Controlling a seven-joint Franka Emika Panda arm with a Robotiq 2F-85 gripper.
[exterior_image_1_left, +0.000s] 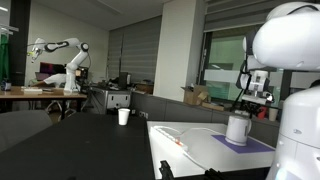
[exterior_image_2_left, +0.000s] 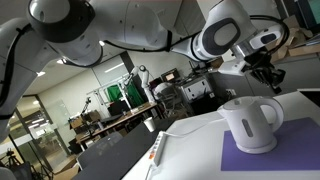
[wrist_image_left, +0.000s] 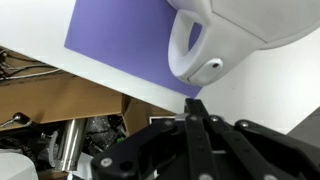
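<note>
A white kettle stands upright on a purple mat at the right of the white table. Its handle and a grey switch tab show large in the wrist view. My gripper is shut, with nothing visible between its fingers. In that view its tips lie close below the switch tab, apart from it in the picture. From the second exterior view, the gripper hangs above the kettle's right side. Its exact distance from the kettle cannot be told.
A white power strip with a cable lies left of the mat. A white cup stands on the dark table. Beyond the table edge, a cardboard box and cables show in the wrist view. White table surface left of the mat is mostly clear.
</note>
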